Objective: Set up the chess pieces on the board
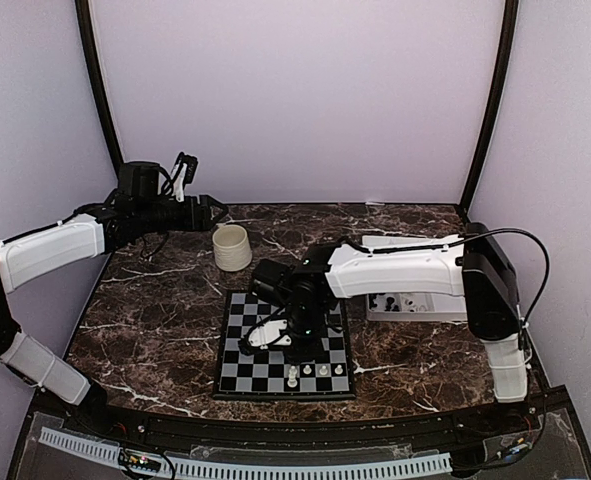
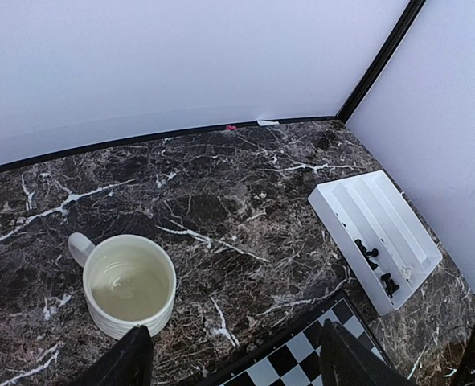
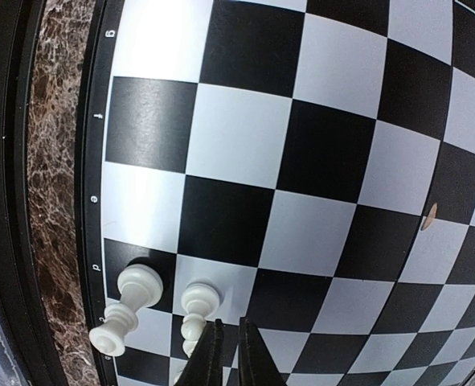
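The black-and-white chessboard (image 1: 240, 325) lies at the front middle of the table. Several white pieces (image 1: 323, 371) stand near its front right edge. In the right wrist view, a taller white piece (image 3: 140, 285) is at the border row by the letter d, with a smaller white piece (image 3: 199, 300) on the square beside it. My right gripper hovers low over the board, its fingertips a narrow gap apart and nothing visible between them. Away at the left back, my left gripper stands open and empty above the table.
A white mug (image 1: 232, 248) stands behind the board. The white compartment tray (image 2: 331, 215) at the right holds several black pieces (image 2: 367, 251); the right arm partly covers it in the top view. Bare table lies left of the board.
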